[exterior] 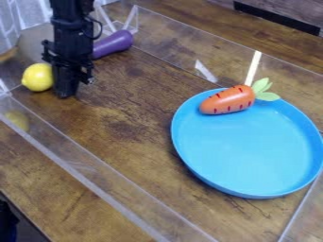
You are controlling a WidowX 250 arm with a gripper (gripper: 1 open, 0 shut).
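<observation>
My black gripper [66, 83] is low at the upper left, right beside a yellow lemon [37, 77]; it looks shut, though its fingertips are dark and hard to make out. A purple eggplant [112, 43] lies just behind the arm. On the right, an orange toy carrot [228, 100] with green leaves rests on the far rim of a blue plate [246, 151].
Clear plastic walls border the wooden work surface [139, 161] at the left and along the back. The middle of the surface between my gripper and the plate is bare.
</observation>
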